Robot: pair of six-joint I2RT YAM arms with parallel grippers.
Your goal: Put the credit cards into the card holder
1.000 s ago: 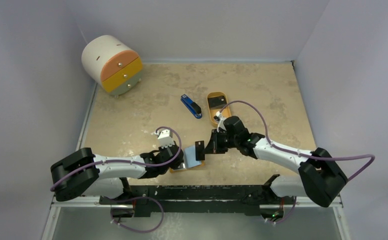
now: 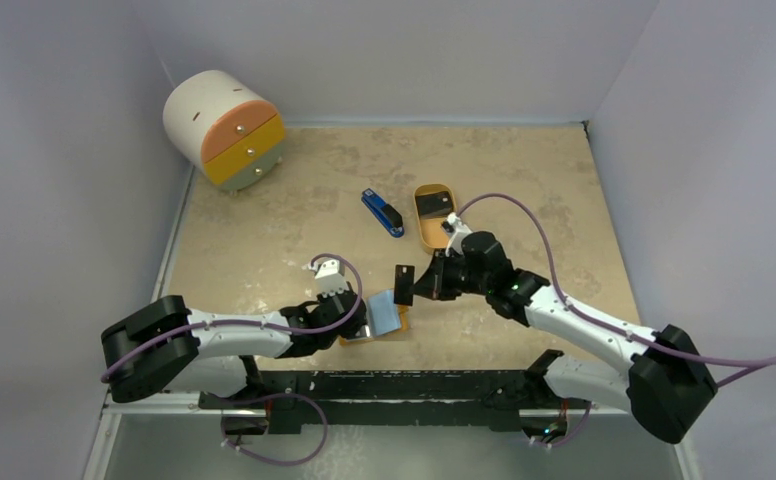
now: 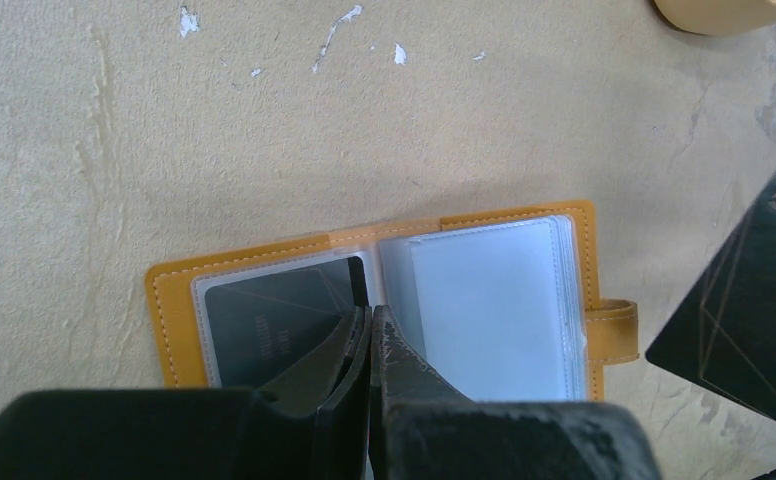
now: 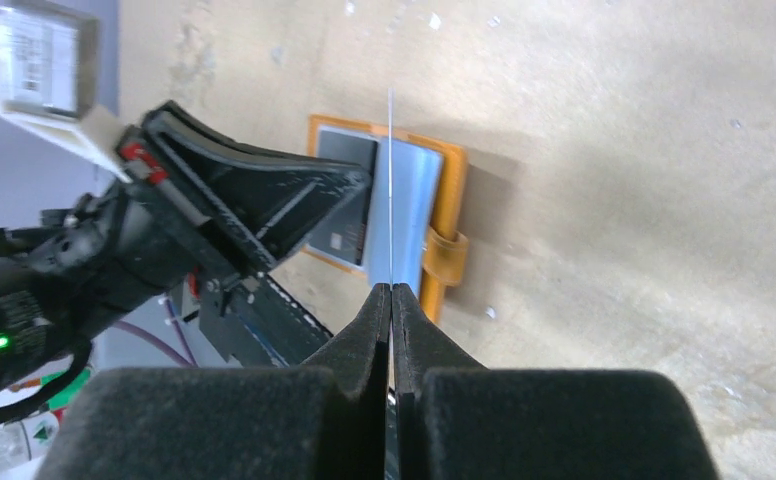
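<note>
The tan card holder (image 3: 519, 212) lies opened out near the table's front edge. In the left wrist view a black card (image 3: 264, 315) fills its left clear pocket, while the right-hand clear sleeves (image 3: 489, 300) look pale and empty. My left gripper is shut low over the holder near its fold; nothing shows between its fingers. A second black card (image 2: 404, 285) is pinched in my right gripper, held above the holder's right edge. From the right wrist that card (image 4: 391, 200) appears edge-on as a thin line, apart from the sleeves.
Behind the right gripper stands a tan tray (image 2: 436, 187) with another black card (image 2: 432, 204) inside. A blue stapler-like object (image 2: 382, 212) lies left of it. At the back left is a small drawer cabinet (image 2: 219, 130). Most of the table's left and far right is clear.
The right gripper and its card have shifted slightly right and toward the back of the table. My left arm and the holder look unmoved.
</note>
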